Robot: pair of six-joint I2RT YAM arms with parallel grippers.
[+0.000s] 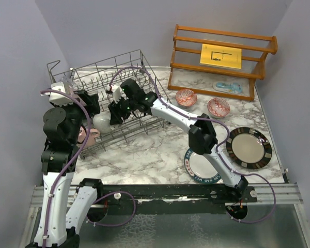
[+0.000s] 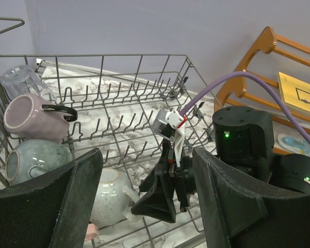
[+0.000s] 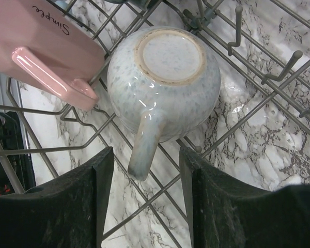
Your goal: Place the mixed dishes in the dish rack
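A speckled pale-grey mug (image 3: 170, 98) lies upside down in the dish rack (image 1: 106, 72), its base turned up. Its handle points in between the fingers of my right gripper, which stands part open with a gap on both sides of the handle. My left gripper is open over the rack's left side and has nothing between its fingers. In the left wrist view, a mauve mug (image 2: 28, 118), a grey-green mug (image 2: 41, 157) and a clear glass (image 2: 25, 81) fill the left end. A pink mug (image 3: 46, 51) leans beside the speckled one.
Two red patterned bowls (image 1: 186, 97), a blue-rimmed white plate (image 1: 202, 164) and a dark-rimmed plate (image 1: 249, 148) are on the marble counter. A wooden rack (image 1: 217, 67) stands at the back. Wire prongs to the rack's right are empty.
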